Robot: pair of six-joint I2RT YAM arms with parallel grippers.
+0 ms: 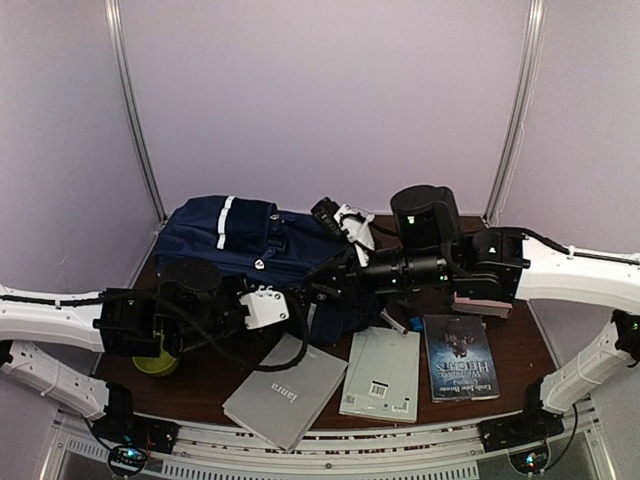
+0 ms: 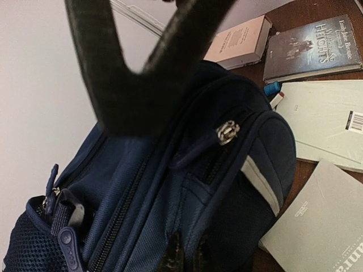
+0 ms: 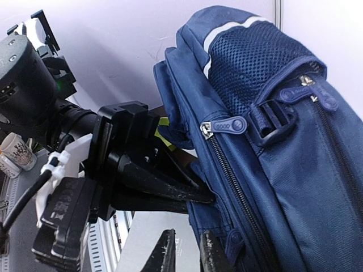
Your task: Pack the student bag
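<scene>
The navy backpack [image 1: 190,230] lies on its side across the back left of the table, its zips [image 3: 229,170] facing my right wrist camera. My left gripper is shut on the bag's front fabric, near the lower zip; its fingertips also show at the bottom of the left wrist view. Over the bag's right end, my right gripper stands part open beside the fabric, with nothing visible between its fingers. In the top view both arms cover much of the bag's front. Whether the main compartment is open cannot be told.
In front lie a grey notebook [image 1: 285,395], a pale notebook [image 1: 380,372] and a dark Wuthering Heights book [image 1: 460,358]. A pinkish book [image 2: 241,41] sits behind that one. A yellow-green bowl [image 1: 156,364] is at the left. A blue-capped marker [image 2: 272,88] lies by the bag.
</scene>
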